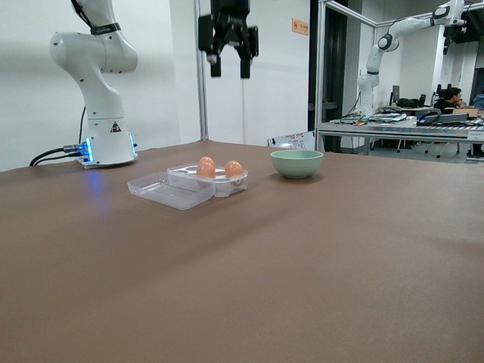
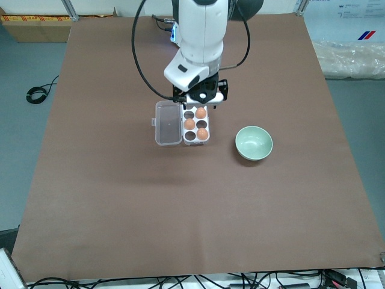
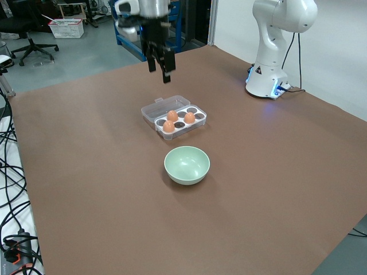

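A clear egg carton (image 2: 174,120) lies open on the brown table, its lid to one side, with several eggs (image 3: 190,118) in some wells and other wells empty. A pale green bowl (image 2: 254,143) stands apart beside it, also seen in the right view. My gripper (image 1: 231,69), black, hangs above the carton with its two fingers apart and nothing between them; in the left view the wrist housing hides much of it.
The brown table (image 2: 150,211) is mostly bare, with free room around carton and bowl. The arm's white base (image 3: 265,80) stands at the table's edge, with cables running from it.
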